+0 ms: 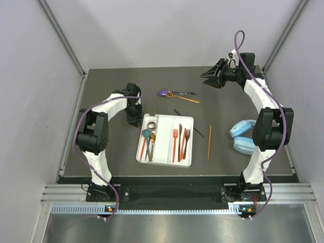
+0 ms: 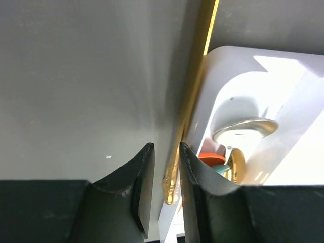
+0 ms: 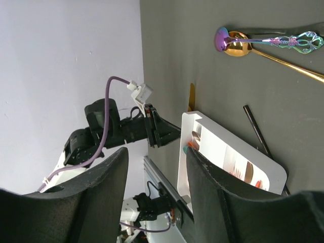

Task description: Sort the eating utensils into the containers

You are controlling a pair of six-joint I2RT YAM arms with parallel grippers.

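Note:
A gold knife [image 2: 195, 76] stands on edge along the outside of the white tray's left wall [image 2: 202, 104]; its handle end shows in the gap beside my left gripper's right finger [image 2: 191, 174]. Those fingers [image 2: 166, 149] stand part open, and I cannot tell if they touch the knife. From above, the left gripper [image 1: 134, 121] is just left of the tray [image 1: 161, 137] and mostly hides the knife. Inside the tray lie spoons, such as a teal one [image 1: 147, 134], plus forks and knives. My right gripper is open and empty, high at the back right.
A purple-headed spoon [image 1: 162, 93] and a gold spoon [image 1: 185, 97] lie behind the tray. Right of it are a black chopstick [image 1: 198, 130] and an orange stick [image 1: 209, 142]. A blue case [image 1: 243, 145] sits by the right arm. The table's left part is bare.

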